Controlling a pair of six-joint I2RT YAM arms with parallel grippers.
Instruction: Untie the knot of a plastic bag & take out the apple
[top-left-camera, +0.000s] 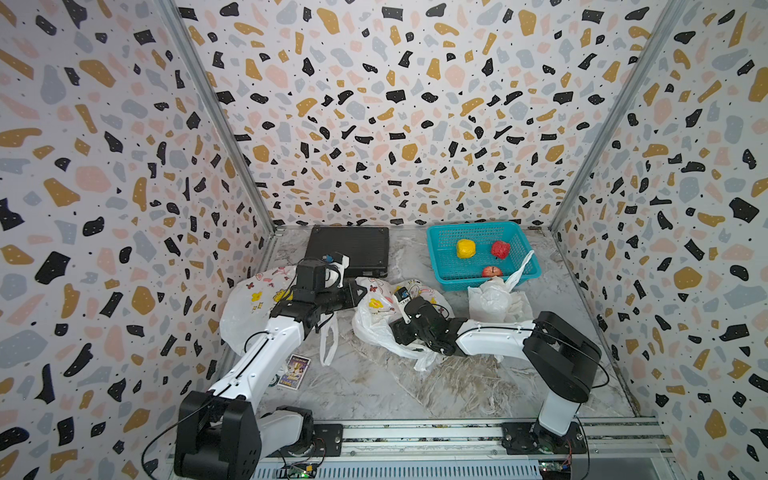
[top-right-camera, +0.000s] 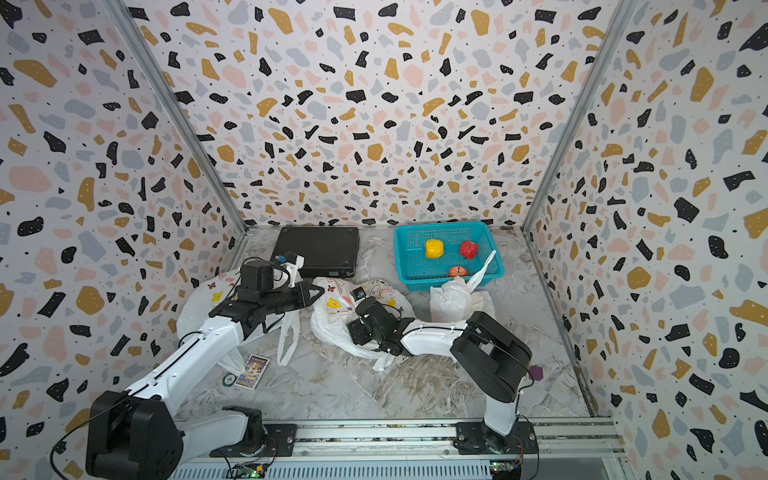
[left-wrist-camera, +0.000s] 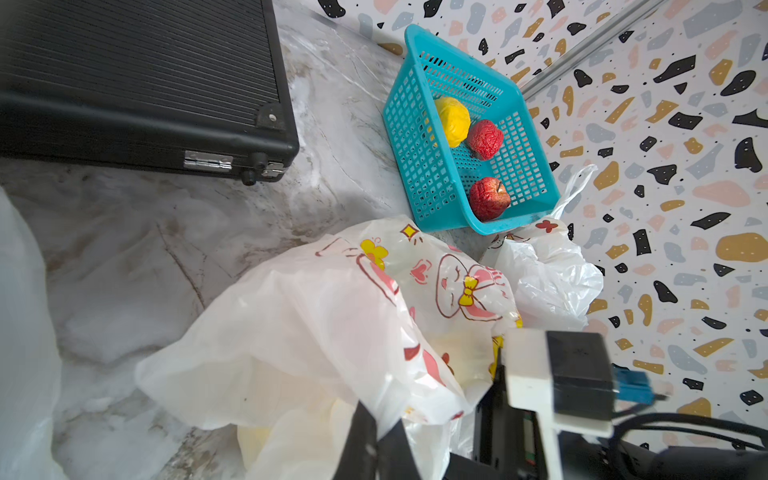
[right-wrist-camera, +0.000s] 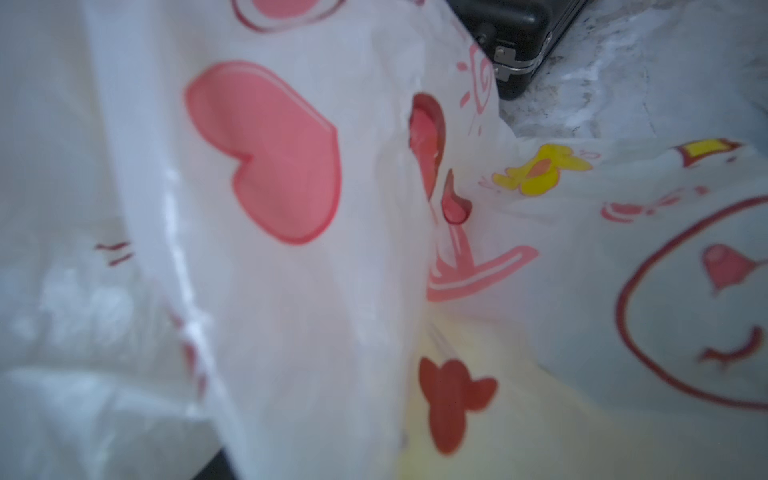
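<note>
A thin white plastic bag printed with pink hearts and cartoon faces (top-left-camera: 382, 313) lies open and crumpled mid-table. My left gripper is shut on an edge of this bag, holding it raised in a fold. Pale yellow shows at the bag's lower part in the left wrist view; what it is cannot be told. My right gripper (top-left-camera: 402, 326) is at the bag's right side, among its folds. Plastic fills the right wrist view and hides its fingers almost wholly, so their opening does not show. A red apple (left-wrist-camera: 489, 198) sits in the teal basket (left-wrist-camera: 428, 172).
The basket also holds a yellow item (left-wrist-camera: 453, 120) and a dark red one (left-wrist-camera: 485, 139). Another white bag (top-left-camera: 493, 304) stands before it; a printed bag (top-left-camera: 252, 308) lies at left. A black case (top-left-camera: 352, 248) is behind. The front middle is clear.
</note>
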